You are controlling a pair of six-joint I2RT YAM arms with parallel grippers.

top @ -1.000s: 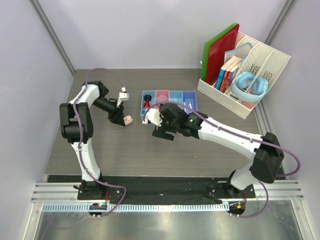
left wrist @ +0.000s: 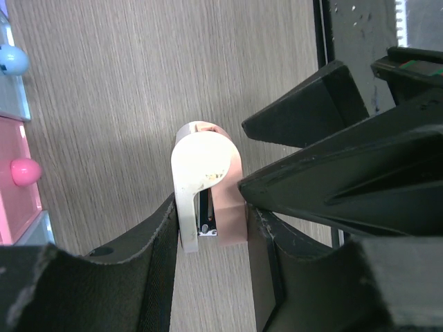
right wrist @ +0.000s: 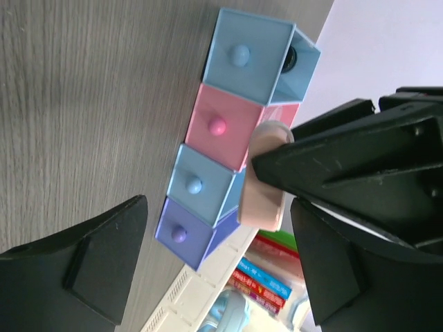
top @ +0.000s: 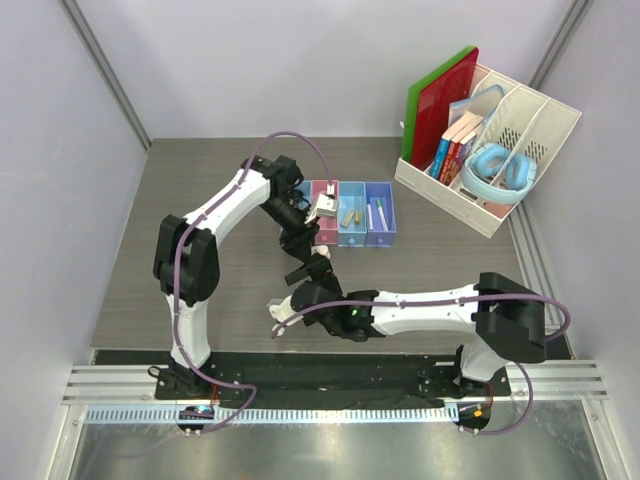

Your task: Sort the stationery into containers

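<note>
A pale pink and white mini stapler (left wrist: 228, 207) is held by my left gripper, shut on it, just in front of the row of coloured containers. In the right wrist view it shows as a pink piece (right wrist: 261, 200) between the fingers of my right gripper, which stands open around it, partly behind the left gripper's black body. The row has blue (right wrist: 246, 41), pink (right wrist: 220, 138), light blue (right wrist: 199, 166) and purple (right wrist: 178, 221) compartments, with small items inside in the top view.
A white organiser (top: 548, 120) with books, a red-green board (top: 445, 95) and blue headphones (top: 490, 180) stands at the back right. Bare table (top: 150, 300) lies left of the arms and in front.
My left gripper has carried the mini stapler rightward from the left side of the table to before the containers. My right gripper has swung round to meet it, slightly lower in the top view.
</note>
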